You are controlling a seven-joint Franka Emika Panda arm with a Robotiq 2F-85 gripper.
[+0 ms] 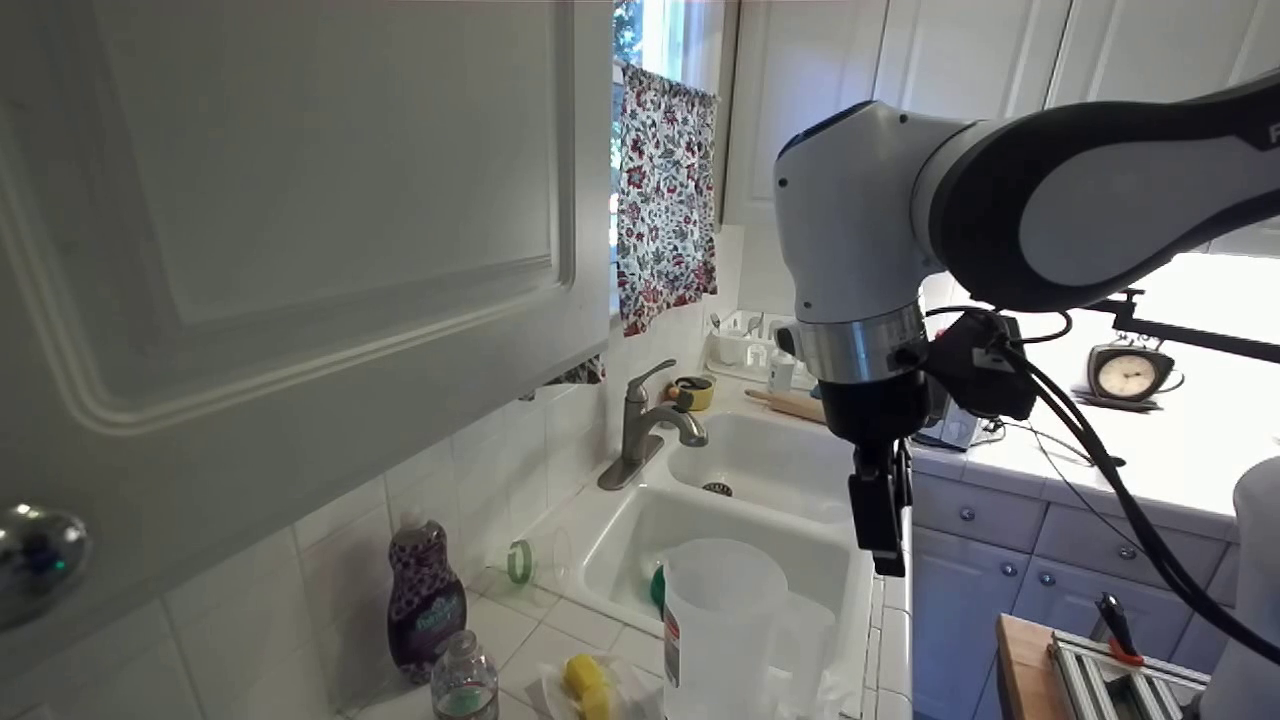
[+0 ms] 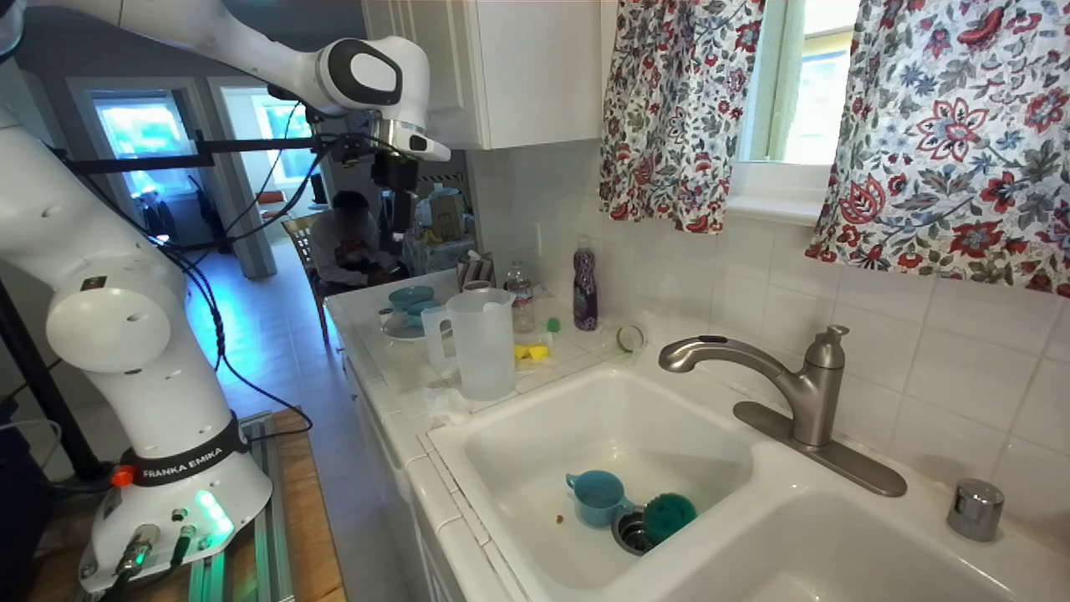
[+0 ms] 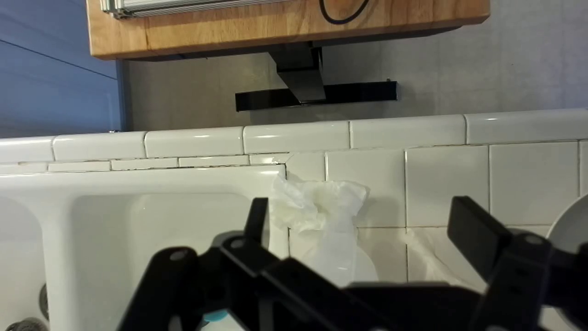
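My gripper is open and hangs well above the counter, its two black fingers [image 3: 478, 237] wide apart with nothing held between them. Below it in the wrist view lies a crumpled white paper or plastic piece [image 3: 317, 201] by the sink corner. A large translucent pitcher [image 2: 483, 346] stands upright on the counter beside the sink. Inside the near basin [image 2: 602, 421] are a blue cup [image 2: 598, 497] and a green round item [image 2: 669, 517] near the drain. Exterior view 1 shows the gripper [image 1: 878, 564] seen edge-on, above and behind the pitcher [image 1: 723, 624].
A purple soap bottle [image 2: 584, 286], a clear bottle [image 2: 521, 298], a yellow sponge [image 2: 532, 352] and blue dishes [image 2: 412, 299] crowd the counter. The faucet [image 2: 812, 391] rises behind the sink. In exterior view 1, a cabinet door [image 1: 324, 216] fills the upper left.
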